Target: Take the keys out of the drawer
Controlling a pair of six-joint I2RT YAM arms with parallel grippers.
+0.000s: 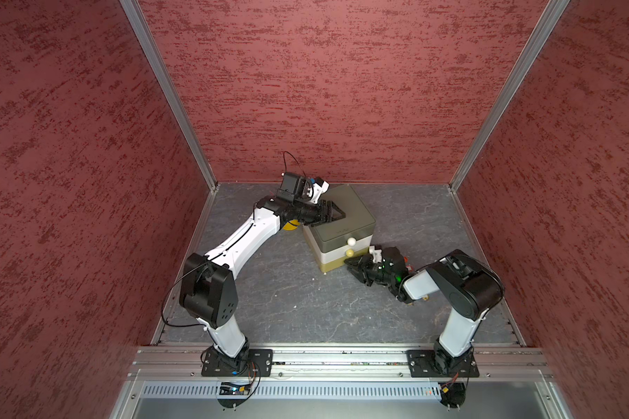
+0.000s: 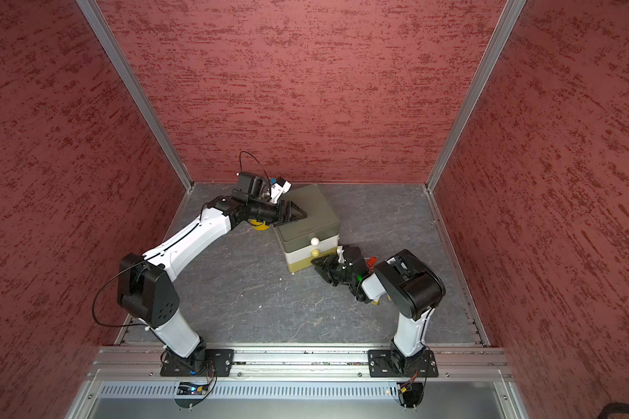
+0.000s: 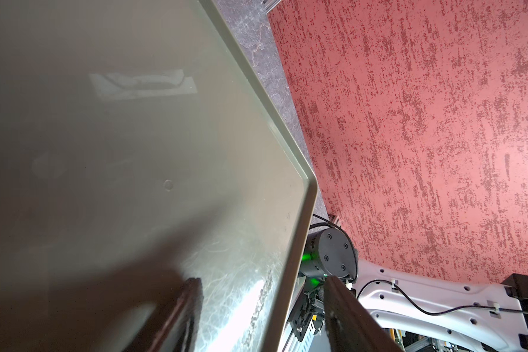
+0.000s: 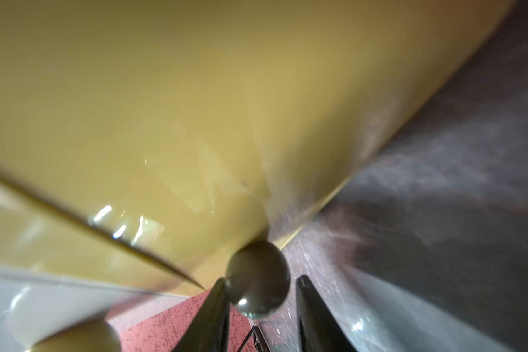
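A stacked drawer box (image 1: 344,200) stands mid-table, with olive, white and yellow tiers and round knobs. My left gripper (image 1: 332,213) rests over the olive top; in the left wrist view its part-open fingers straddle the lid's edge area. My right gripper (image 1: 353,265) is at the front of the bottom yellow drawer (image 4: 205,94). In the right wrist view its fingers are part open around a dark knob (image 4: 258,275), near both sides of it. No keys are visible.
A yellow round object (image 1: 290,225) lies behind the left arm. Small red items (image 2: 371,262) sit partly hidden behind the right arm. The table is clear at back right and front left.
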